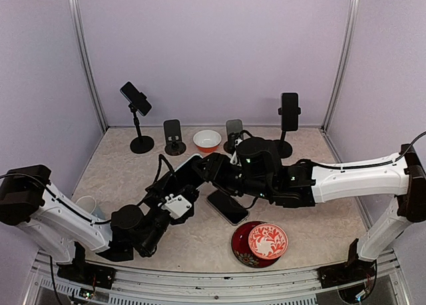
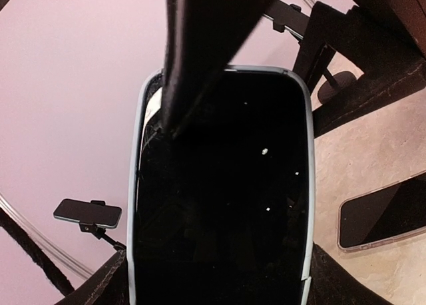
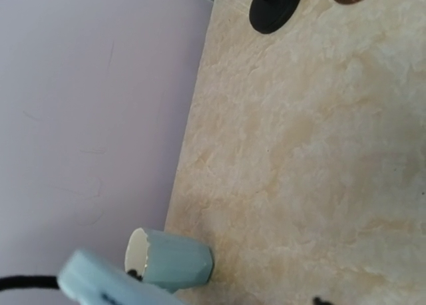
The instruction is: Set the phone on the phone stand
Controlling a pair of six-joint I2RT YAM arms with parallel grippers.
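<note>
A dark phone with a pale edge (image 2: 219, 198) is held upright in my left gripper (image 1: 174, 188), which is shut on it at the centre of the top view. My right gripper (image 1: 210, 168) is at the phone's upper end, its dark fingers over it in the left wrist view; whether they touch cannot be told. Small phone stands (image 1: 172, 135) stand at the back, and taller stands with phones (image 1: 289, 112) at back left and right. Another phone (image 1: 227, 208) lies on the table.
A white-and-orange bowl (image 1: 207, 140) sits at the back middle. Red dishes (image 1: 267, 241) are at the front right, and a light-blue cup (image 3: 173, 258) is by the left wall. The table's far right is clear.
</note>
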